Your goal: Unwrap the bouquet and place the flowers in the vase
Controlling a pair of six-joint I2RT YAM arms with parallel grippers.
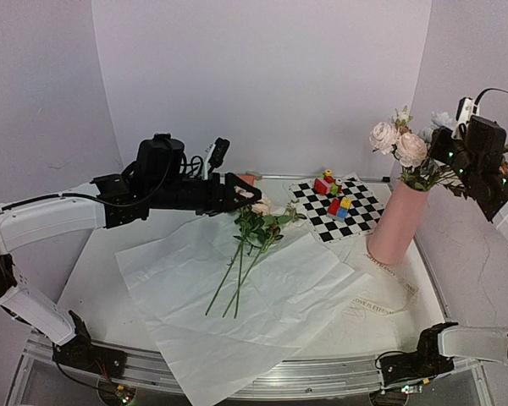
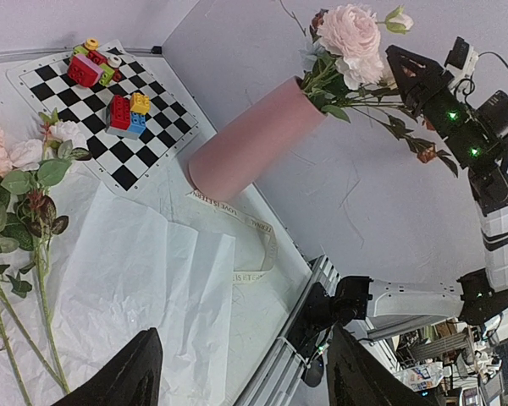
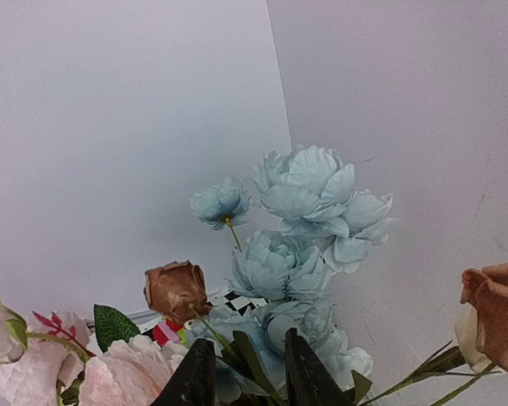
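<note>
The pink vase (image 1: pixel 400 222) stands at the right side of the table, filled with pale pink roses (image 1: pixel 409 147) and blue flowers (image 3: pixel 305 186). My right gripper is among the blooms above its mouth; the fingers (image 3: pixel 196 376) are apart, with a green leaf showing in the gap. A brown rose (image 3: pixel 176 292) leans to the left ahead of it. Several cut flowers (image 1: pixel 262 222) lie on white wrapping paper (image 1: pixel 186 271), blooms toward the back. Over their bloom end hangs my left gripper, open and empty.
A checkered board (image 1: pixel 343 211) bearing toy bricks (image 1: pixel 339 209) lies between the paper and the vase. Printed ribbon (image 1: pixel 389 304) trails in front of the vase. The right wall stands close behind the bouquet.
</note>
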